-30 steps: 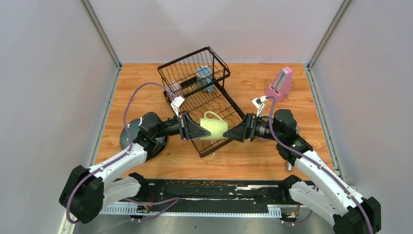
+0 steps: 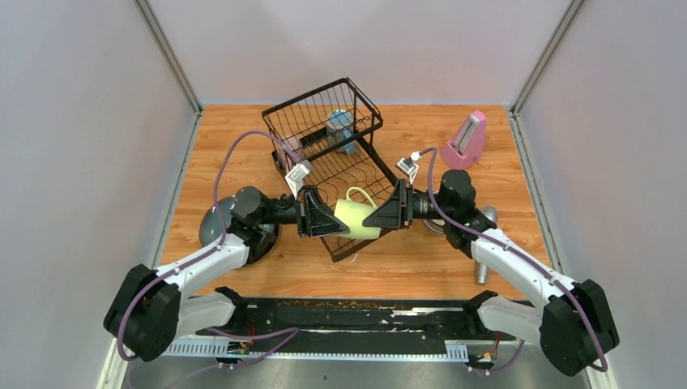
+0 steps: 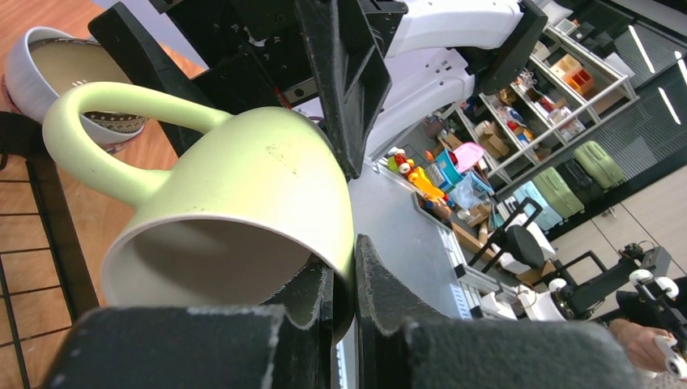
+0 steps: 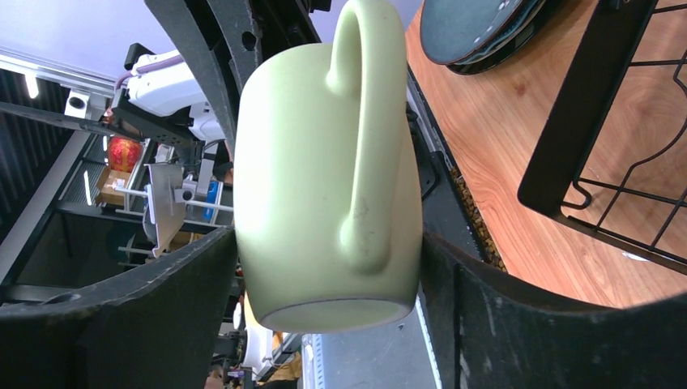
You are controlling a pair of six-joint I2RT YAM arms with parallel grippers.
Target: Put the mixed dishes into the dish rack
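Observation:
A pale green mug is between both grippers above the front of the black dish rack. My left gripper is shut on it; in the left wrist view the mug shows its handle and open mouth, with the rim pinched between the fingers. My right gripper is at the other end, its fingers around the mug's base, as the right wrist view shows the mug between them; whether they grip it cannot be told. A light blue item sits in the rack's upper basket.
Dark plates lie on the left, partly under my left arm. A bowl is beside the rack on the right. A pink object stands at back right, and a silver cylinder lies at front right.
My right arm has moved up and inward, bringing its gripper over the mug's end. The mug and left gripper have shifted slightly toward the front.

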